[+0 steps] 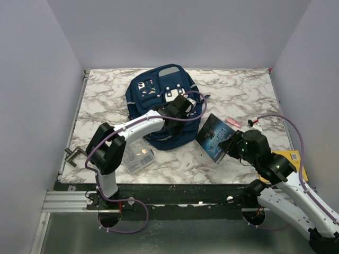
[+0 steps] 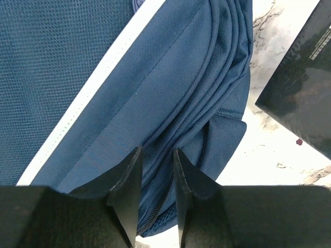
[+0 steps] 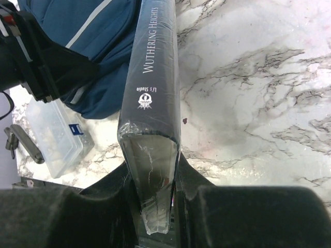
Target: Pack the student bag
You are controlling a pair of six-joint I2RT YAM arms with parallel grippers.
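The dark blue student bag [image 1: 151, 90] lies flat at the back centre of the table. Over its lower part stands my left gripper, part open, fingertips apart above the folded fabric near a zipper. Whether any cloth lies between those fingers cannot be told. My right gripper is shut on a dark book [image 3: 151, 77] whose spine reads "Wuthering Heights". In the top view this book [image 1: 213, 137] is held tilted, its left edge close to the bag's lower right side. Part of the bag is hidden under the left arm.
A clear plastic box [image 1: 139, 157] sits in front of the bag. Further left lies a dark metal-looking object [image 1: 74, 157]. A pink item [image 1: 233, 123] rests behind the right gripper, and a yellow book [image 1: 293, 157] lies at the right edge. Back right is bare table.
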